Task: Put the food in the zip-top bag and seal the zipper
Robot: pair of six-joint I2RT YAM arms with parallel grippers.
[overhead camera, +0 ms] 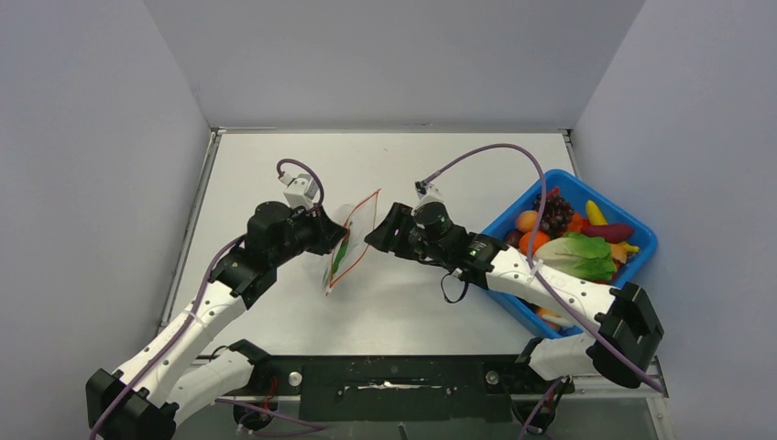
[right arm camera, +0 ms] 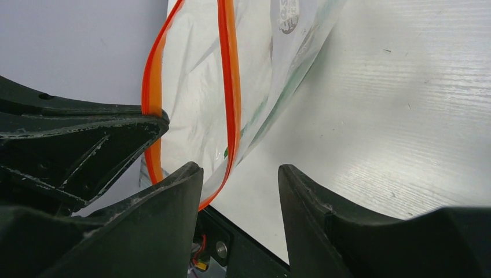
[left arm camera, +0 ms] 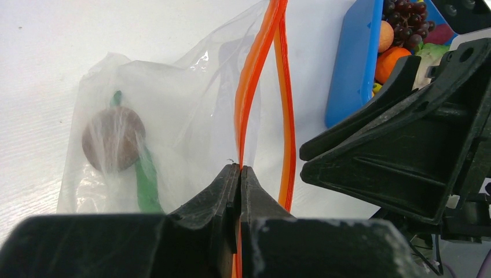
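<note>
The clear zip top bag (overhead camera: 360, 234) stands open between my two arms, its mouth edged by an orange zipper (left arm camera: 252, 81). My left gripper is shut on one side of that edge. Through the plastic, in the left wrist view, I see a round brown food piece (left arm camera: 113, 139) and a long green one (left arm camera: 147, 182) in the bag. My right gripper (overhead camera: 370, 240) is open just outside the mouth; in the right wrist view the bag's orange edge shows between its fingers.
On the right, a blue bin (overhead camera: 651, 243) holds grapes (overhead camera: 556, 215), lettuce (overhead camera: 577, 255) and several other pieces of play food. The white table (overhead camera: 412, 321) is bare in front of the bag and behind it.
</note>
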